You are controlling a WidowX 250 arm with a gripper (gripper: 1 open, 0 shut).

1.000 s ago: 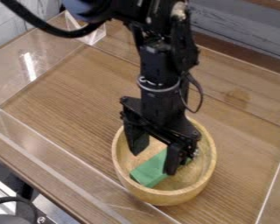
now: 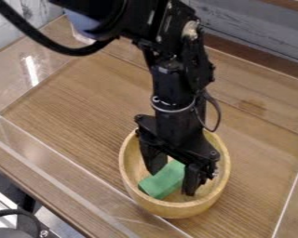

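A yellow round bowl (image 2: 181, 207) stands on the wooden table, with a green block (image 2: 160, 181) lying inside it. My black gripper (image 2: 177, 164) reaches down into the bowl from above, its fingers open and spread over the block, one at the bowl's left and the other at its right. The fingers partly hide the block and the bowl's interior; I cannot tell whether they touch the block.
The bare wooden table (image 2: 77, 102) is clear to the left and right of the bowl. A low grey wall (image 2: 264, 37) runs along the back. At the lower left, past the table's edge, lie dark cables and equipment.
My gripper has shifted slightly and sits a little lower over the bowl. The green block shows at a slightly different position between the fingers.
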